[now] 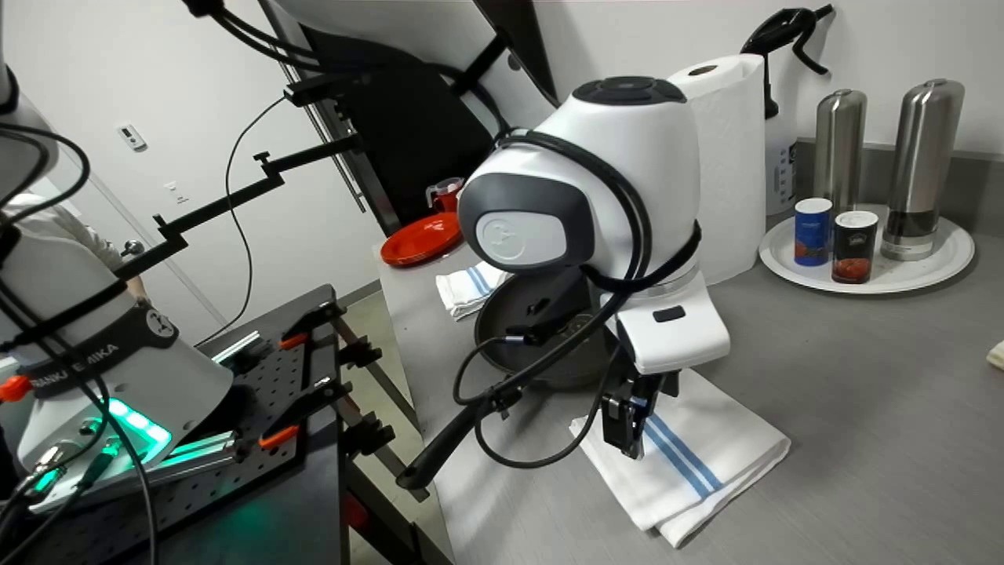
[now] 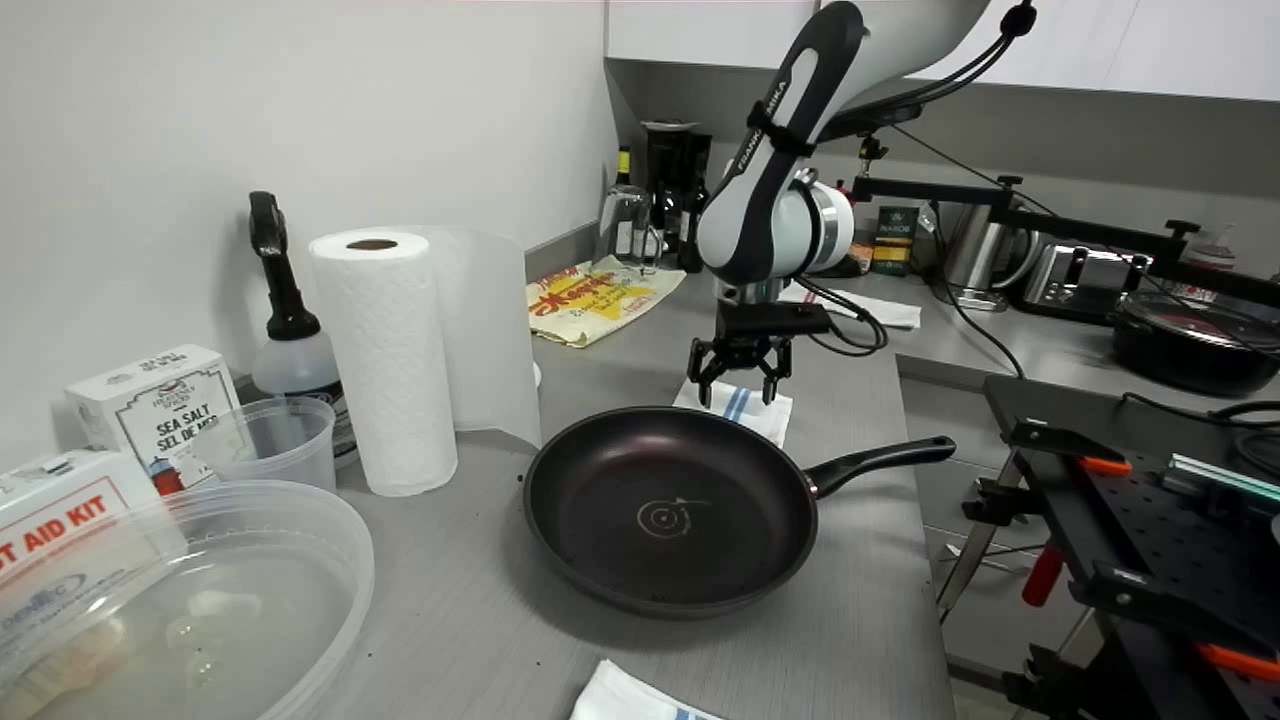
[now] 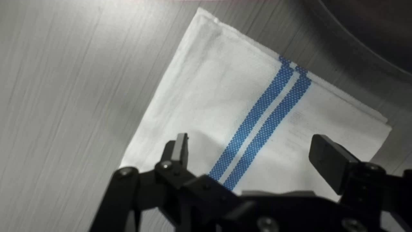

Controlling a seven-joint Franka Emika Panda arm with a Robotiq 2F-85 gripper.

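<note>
A folded white towel (image 3: 185, 96) with two blue stripes lies flat on the grey counter. My gripper is over it, open, its fingers wide apart on either side of the stripes and nothing held between them. In exterior view 2 the gripper (image 2: 740, 382) points down above the same towel (image 2: 768, 415), behind the black frying pan (image 2: 672, 516). Exterior view 1 shows the gripper (image 1: 628, 438) low over the towel (image 1: 725, 442); whether the fingertips touch the cloth I cannot tell.
The pan's black handle (image 2: 888, 458) reaches toward the counter edge. Another striped towel (image 1: 467, 290) and a red plate (image 1: 421, 239) lie beyond the pan. Along the wall stand a paper towel roll (image 2: 386, 360) and a white plate (image 1: 866, 278) with shakers. Counter right of the towel is bare.
</note>
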